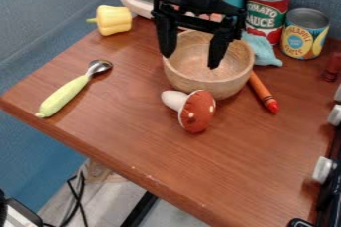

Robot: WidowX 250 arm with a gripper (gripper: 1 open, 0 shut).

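Observation:
My black gripper [192, 41] stands open over a wooden bowl [208, 75], one finger by its left rim, the other over its opening. In front of the bowl lies a red-capped toy mushroom [194, 113] with a pale stem. An orange crayon [262, 91] lies to the bowl's right.
An ice cream scoop [66, 95] lies at the left, a yellow pepper [112, 19] behind it. Two cans [264, 18] [305, 39], a blue cloth [262, 49] and a small red jar [333, 69] crowd the back right. The front of the table is clear.

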